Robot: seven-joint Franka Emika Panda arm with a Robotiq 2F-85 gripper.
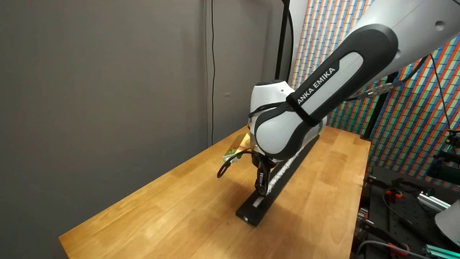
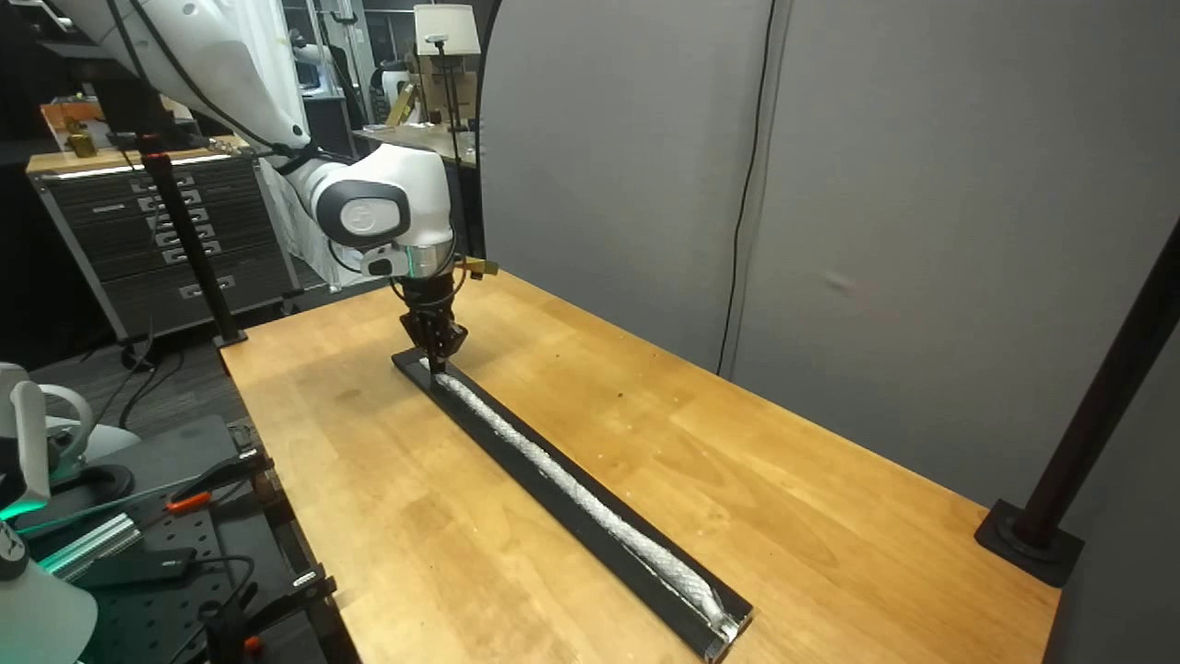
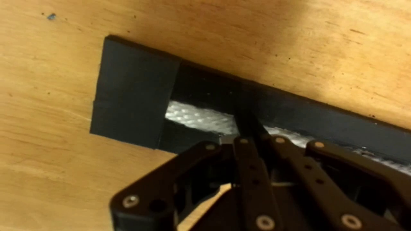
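A long black strip [image 2: 575, 539] lies on the wooden table with a silver braided sleeve [image 2: 531, 448] along its middle. In the wrist view a plain black end section [image 3: 133, 94] lies left of the sleeve [image 3: 200, 118]. My gripper is shut, its dark fingers pointing down at the strip near that end and covering part of the sleeve. The sleeve shows on both sides of the fingers. What lies between the fingertips is too dark to make out. In the second exterior view the gripper [image 2: 437, 360] reaches the strip's far end.
Bare wooden table [image 2: 774, 465] surrounds the strip on both sides. A grey wall panel [image 1: 129, 86] stands along one side. A black post [image 2: 1040, 476] rises at the table's corner. Cables loop around my wrist.
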